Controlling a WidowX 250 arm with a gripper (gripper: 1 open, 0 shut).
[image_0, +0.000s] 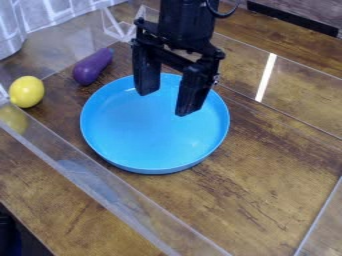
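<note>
My black gripper hangs over the back part of a blue round plate, its two fingers spread open and apart, with nothing visible between them. The plate looks empty. Left of the gripper lies a purple eggplant, and at the far left a yellow lemon-like object.
A wooden tabletop fills the scene, with bare room to the right and front. A clear plastic edge runs diagonally along the left side, and more clear plastic shows at the top left.
</note>
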